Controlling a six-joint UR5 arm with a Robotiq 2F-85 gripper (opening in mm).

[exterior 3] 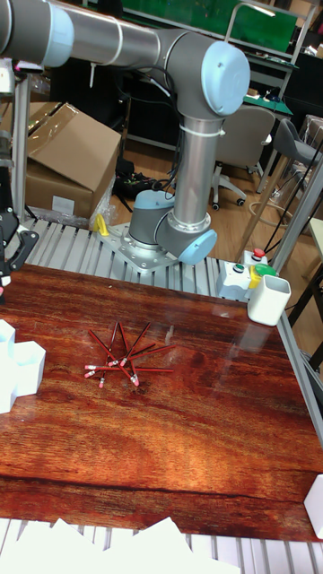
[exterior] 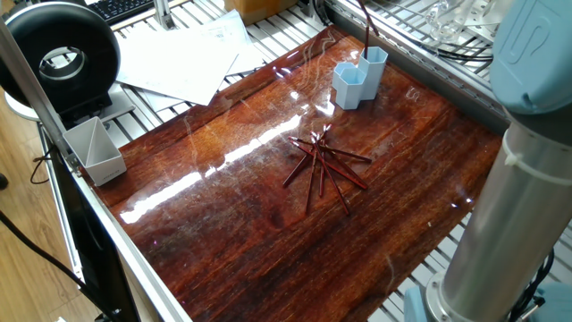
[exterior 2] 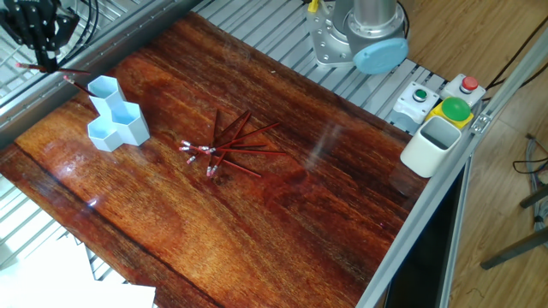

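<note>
At the upper left of exterior view 2 my black gripper [exterior 2: 50, 67] is shut on a dark red pencil [exterior 2: 74, 71], held nearly level in that view. Below and beside it stands a pale blue holder [exterior 2: 130, 120] of three joined hexagonal cups. Another pencil [exterior 2: 80, 86] leans out of its far cup. Several dark red pencils [exterior 2: 257, 152] lie fanned and crossed in the middle of the table, their pale eraser ends bunched together. In exterior view 3 only part of the gripper shows at the left edge; in exterior view 1 it is out of frame.
A white square cup [exterior 2: 425, 152] stands at the table's corner near the control buttons [exterior 2: 419, 96]. An open white box [exterior: 95, 152] sits at another edge. Paper sheets [exterior: 179, 67] lie off the table. Much of the wooden table [exterior 2: 248, 239] is bare.
</note>
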